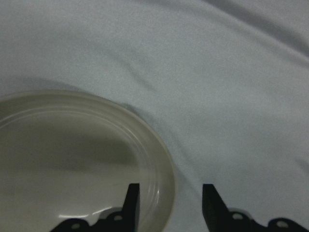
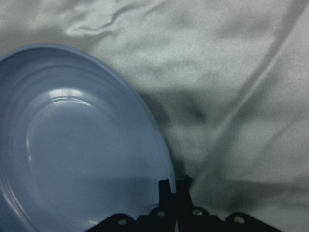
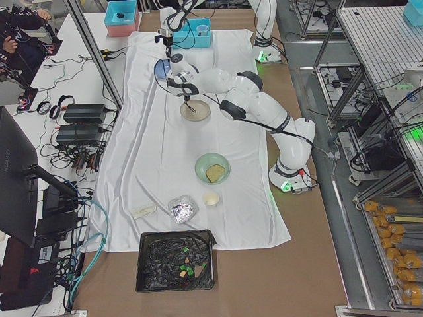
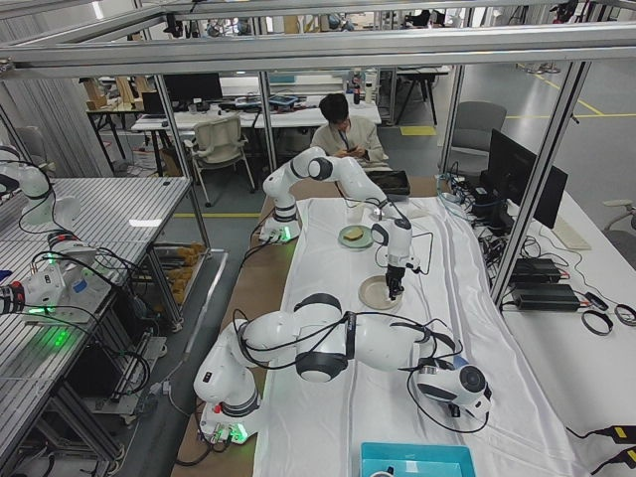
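A beige plate [image 3: 195, 113] [image 1: 67, 159] lies on the white cloth. My left gripper [image 4: 395, 283] is at its rim, open, with the rim between and beyond the fingertips in the left wrist view. A blue plate [image 2: 72, 140] has its rim in my right gripper, which is shut on it. In the camera left view the blue plate is mostly hidden behind my left arm.
A green plate [image 3: 201, 173] with a bread-like piece, a foil packet [image 3: 182, 209] and a small pale cup [image 3: 211, 199] lie nearer in the camera left view. A black tray [image 3: 144, 261] and a blue bin [image 4: 415, 453] sit at opposite ends.
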